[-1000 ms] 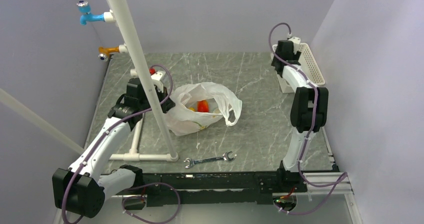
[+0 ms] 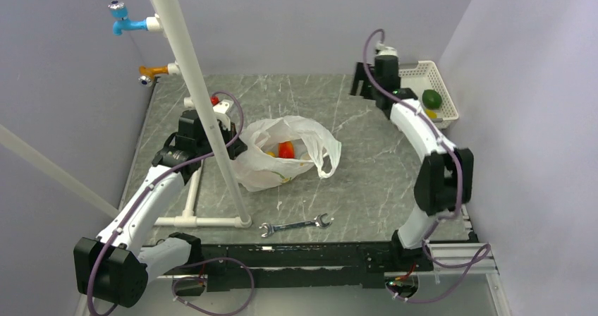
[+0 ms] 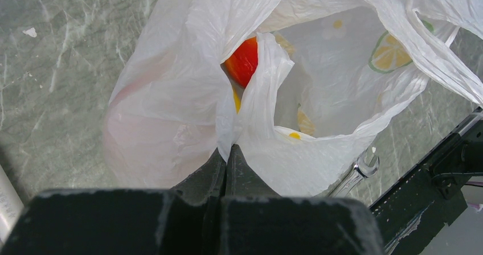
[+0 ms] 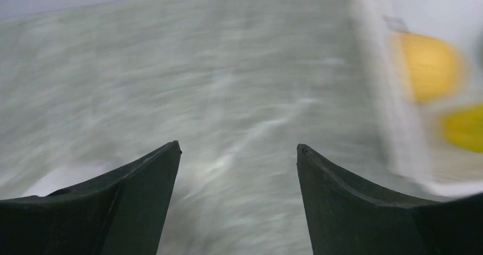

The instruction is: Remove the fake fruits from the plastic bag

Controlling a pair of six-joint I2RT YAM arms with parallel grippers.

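The white plastic bag lies on the table left of centre with its mouth open. Inside it show a red fruit and a bit of yellow. In the left wrist view, my left gripper is shut on the bag's rim, the thin plastic pinched between its fingertips. My right gripper stands open with nothing between its fingers, over bare table just left of the white basket. That basket holds a green fruit and yellow fruits, one of them a rounded orange-yellow fruit.
A wrench lies near the table's front edge. White pipes stand in front of the left arm, with blue and orange taps at the back left. Bare table lies between bag and basket.
My right gripper has swung left from over the basket. A green fruit now shows in the basket. The left arm and the bag have stayed still.
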